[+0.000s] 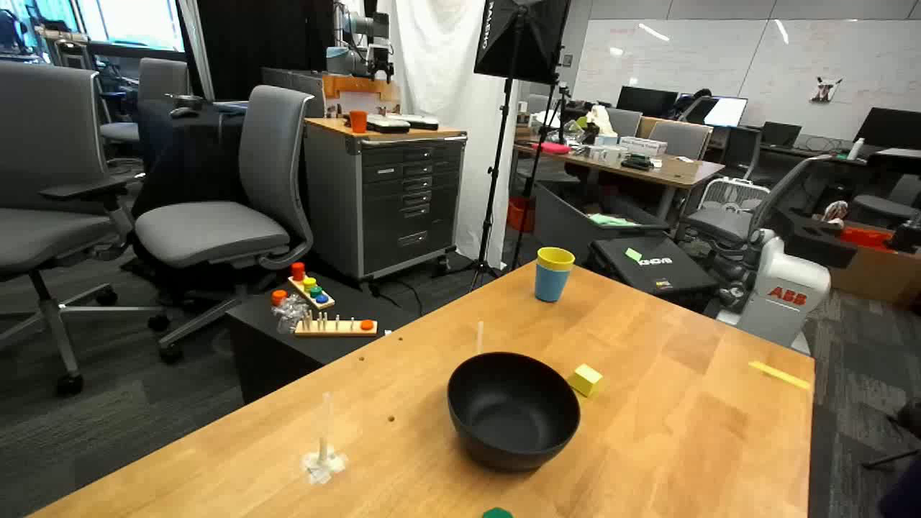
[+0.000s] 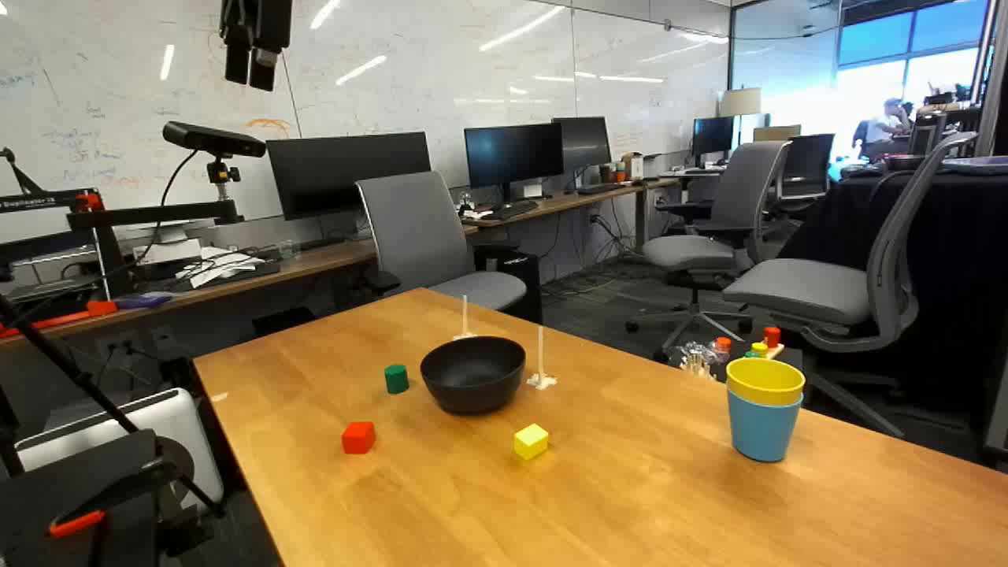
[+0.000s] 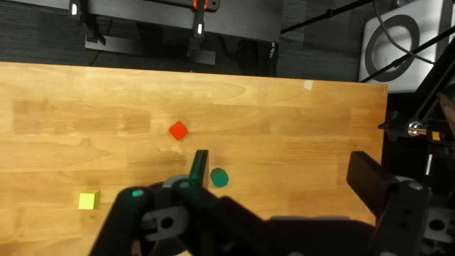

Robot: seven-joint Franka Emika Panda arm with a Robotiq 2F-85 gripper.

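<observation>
My gripper stands open high over the table, its fingers wide apart and empty. In exterior view 2 the gripper [image 2: 250, 71] hangs at the top left, far above the tabletop. A black bowl [image 2: 472, 378] rests on the table; from the wrist it is mostly hidden behind my gripper. A green cylinder [image 3: 219, 177] shows just right of my left finger [image 3: 199, 168]. Farther up in that view lies a red block [image 3: 178, 130]. The yellow block [image 3: 89, 200] sits at the lower left there, and beside the bowl in exterior view 1.
A yellow cup nested in a blue cup [image 2: 764, 425] stands near the table's edge. Two thin upright pegs, one the nearer peg [image 2: 541, 359], rise close to the bowl. Bare tabletop [image 3: 277, 128] stretches right of the red block. A tripod and equipment stand beyond the table.
</observation>
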